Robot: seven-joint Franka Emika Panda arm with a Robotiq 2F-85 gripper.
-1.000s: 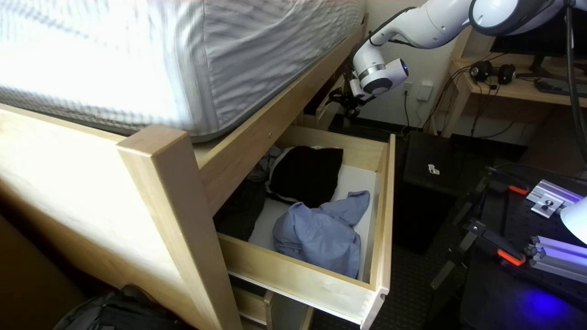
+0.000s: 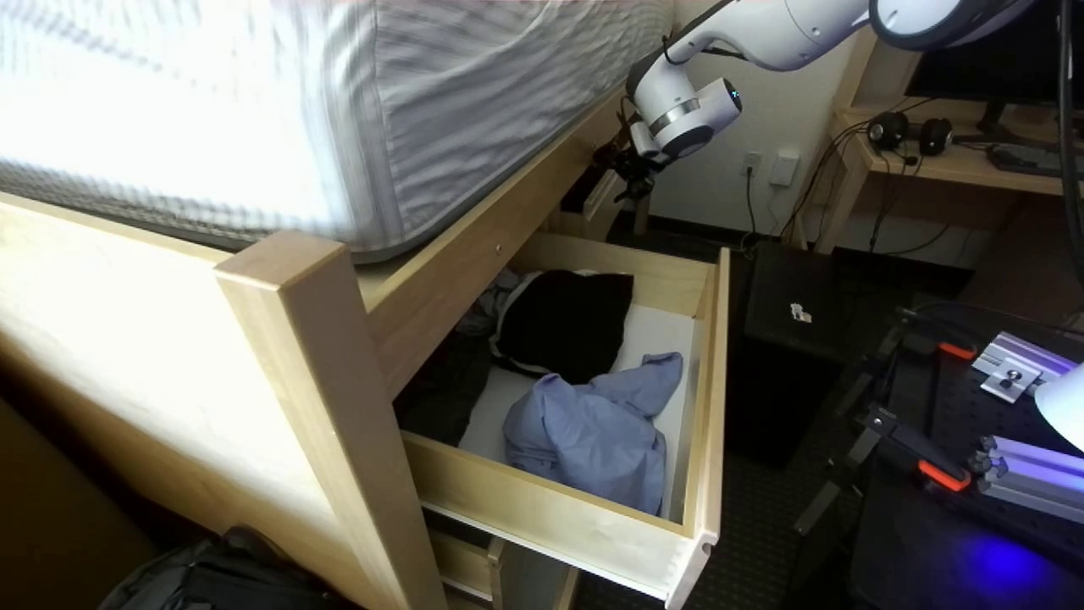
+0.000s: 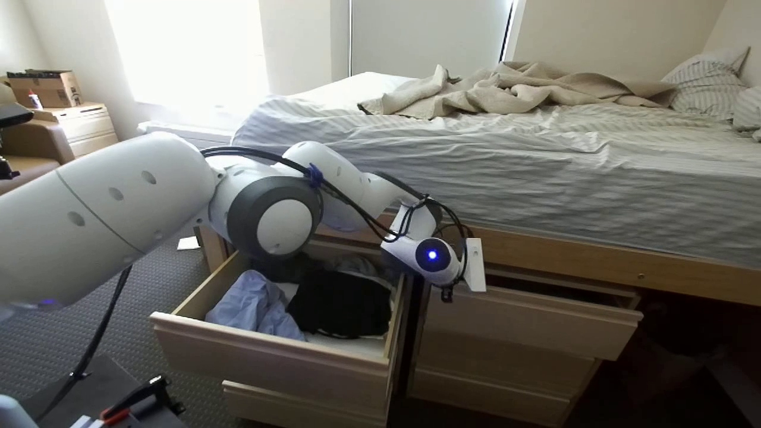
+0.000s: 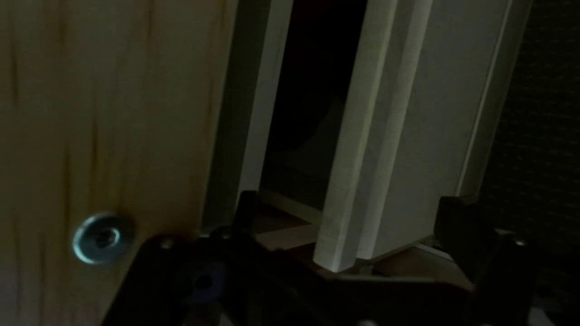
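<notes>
My gripper stands open in the wrist view, its dark fingers (image 4: pixel 247 209) spread wide. The pale front of a partly pulled-out drawer (image 4: pixel 353 163) shows between them; whether either finger touches it I cannot tell. That same drawer (image 3: pixel 535 314) is on the right in exterior view 2, out a little way under the bed. Exterior view 1 has the gripper (image 2: pixel 622 171) close to the bed rail, beyond a second, wide-open drawer (image 2: pixel 711 407). This one contains a blue-grey cloth (image 2: pixel 589 422) and a black cloth (image 2: pixel 569 320).
The wooden bed rail (image 4: pixel 108 136) with its round bolt (image 4: pixel 103 238) fills the wrist view's left. Above it is the mattress (image 3: pixel 542 171). A black box (image 2: pixel 798 315) stands on the floor beyond the open drawer, and a desk (image 2: pixel 965 168) is against the wall.
The arm's end and gripper have shifted left and slightly up in exterior view 1, closer to the bed rail. The drawers and the cloths have stayed put.
</notes>
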